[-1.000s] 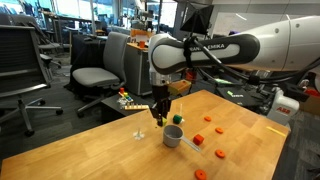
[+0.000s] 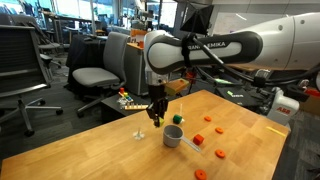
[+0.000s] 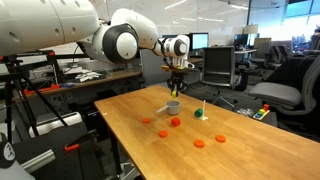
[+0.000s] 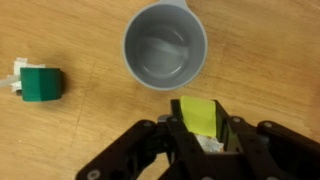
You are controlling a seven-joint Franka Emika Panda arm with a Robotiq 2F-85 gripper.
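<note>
A small yellow block (image 4: 199, 116) is pinched between the black fingers of my gripper, as the wrist view shows. A grey cup (image 4: 165, 46) stands upright on the table and looks empty inside. Seen from exterior view 1, my gripper (image 2: 160, 115) is close beside the cup (image 2: 172, 136), on its left and a little above it. In exterior view 2 the yellow block (image 3: 174, 93) appears just above the cup (image 3: 173, 108). The block is not over the cup's opening in the wrist view.
A green block (image 4: 41, 84) lies left of the cup in the wrist view, touching something white. On the wooden table (image 2: 90, 155) are several red pieces, one a red block (image 2: 198, 139). The table's left part is clear in exterior view 1.
My gripper is slightly farther left than about a second ago, with the yellow block still in it. The cup and the other pieces have not moved.
</note>
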